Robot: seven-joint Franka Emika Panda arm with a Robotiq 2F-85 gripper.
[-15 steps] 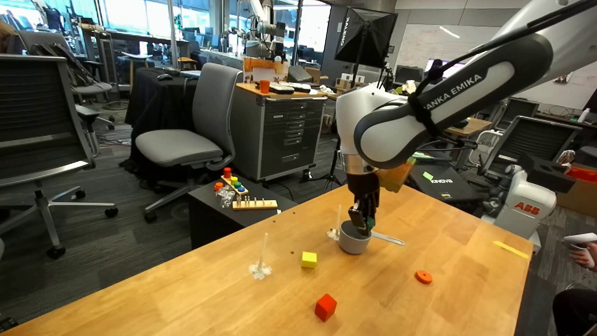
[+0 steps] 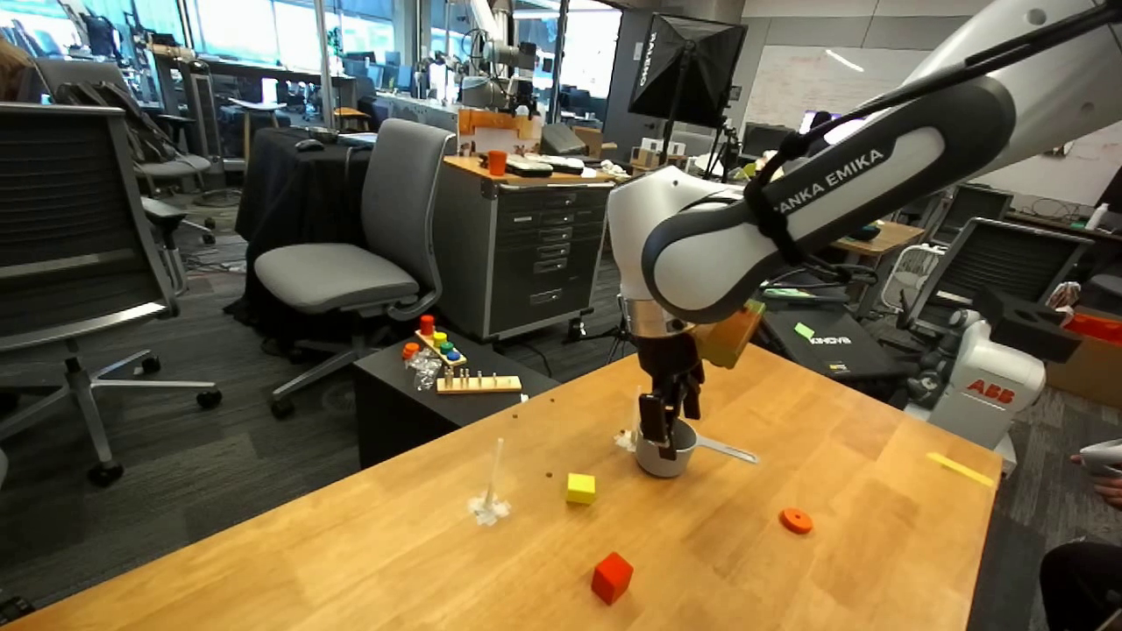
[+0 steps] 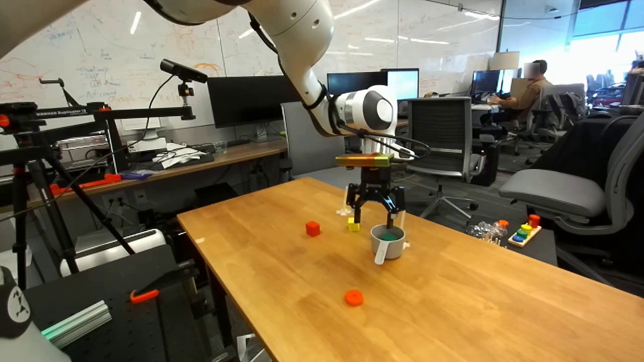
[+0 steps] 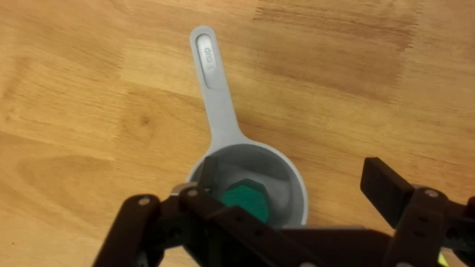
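Observation:
A grey measuring cup (image 4: 222, 118) stands upright on the table, its handle marked "1 cup". Inside it rests a green block (image 4: 247, 202), also visible through the cup's mouth in exterior view 2. My gripper (image 3: 374, 223) is open above the cup, with its fingers wide apart. One finger (image 4: 207, 173) reaches down inside the cup's rim, while the other finger (image 4: 385, 191) is outside it, over bare table. Nothing is held between them. The gripper's body hides the near part of the cup in the wrist view.
A yellow cube (image 2: 580, 488), a red cube (image 2: 612, 577) and an orange disc (image 2: 796, 521) lie apart on the table (image 2: 400, 568). One thin upright peg (image 2: 494, 473) is fixed near the yellow cube; another stands right behind the cup. The table's front area is mostly clear.
The gripper has opened and shifted left in exterior view 1. The green block, earlier between its fingers at the cup's mouth, is now inside the cup. The cup has stayed in place.

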